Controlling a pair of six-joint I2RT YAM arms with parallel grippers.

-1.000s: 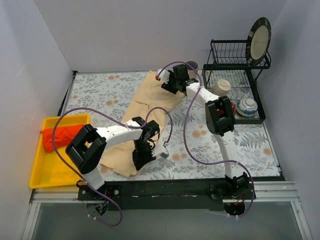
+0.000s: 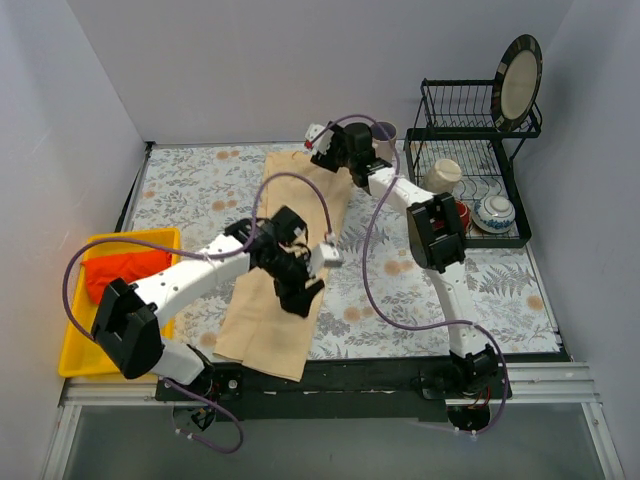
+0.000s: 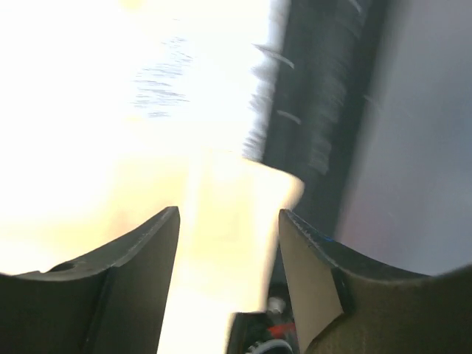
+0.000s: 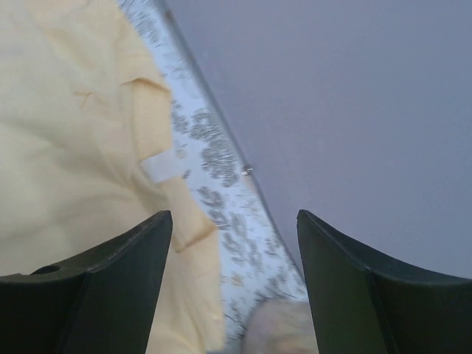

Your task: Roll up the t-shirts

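Observation:
A beige t-shirt (image 2: 270,322) lies as a long folded strip down the left middle of the table, its near end hanging past the front edge. My left gripper (image 2: 312,292), blurred in the top view, stands above the lower part of the shirt. Its fingers (image 3: 151,258) are apart with nothing between them. At the shirt's far end my right gripper (image 2: 318,150) stands open; the right wrist view shows the shirt's folded fabric (image 4: 81,169) left of and below its fingers (image 4: 140,273), with a pale tag on it. A red-orange folded cloth (image 2: 125,268) lies in the yellow bin (image 2: 75,345).
A pinkish cup (image 2: 388,132) stands close to the right gripper. The black dish rack (image 2: 517,200) at the back right holds cups, a lidded pot and a plate. Patterned table (image 2: 440,290) is bare at the front right.
Both grippers were lower at the shirt; the left has risen and gone inward. The shirt's near end has swung rightward and forward, so the strip lies straighter. The right arm is slightly further left than a second ago.

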